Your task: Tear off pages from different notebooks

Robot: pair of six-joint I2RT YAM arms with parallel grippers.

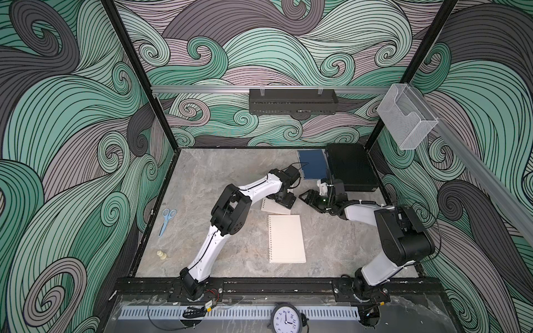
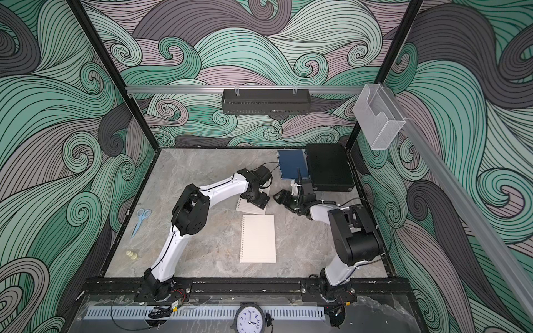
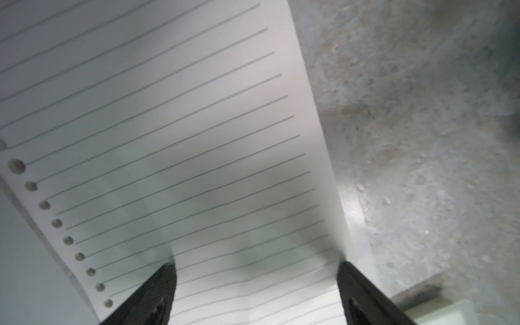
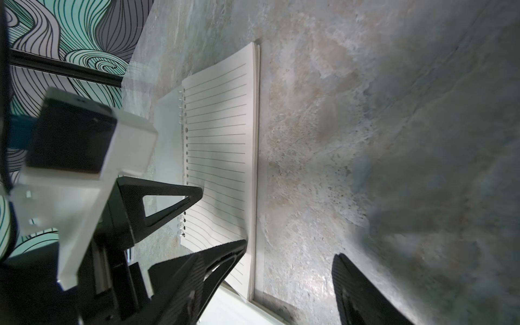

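A lined spiral notebook lies open on the table, partly hidden under my left arm in both top views. My left gripper is over its near end, fingers spread and pointing down at the lined page, close to the right edge. Around the fingertips the page bows slightly; no sheet shows pinched between them. To the right, my right gripper hangs open over bare table with nothing inside. Nearer the front lies a second open notebook with cream pages and its spiral on the left.
A closed blue notebook and a black box stand at the back right. Blue scissors and a small pale object are on the left. The table between them and the notebooks is bare.
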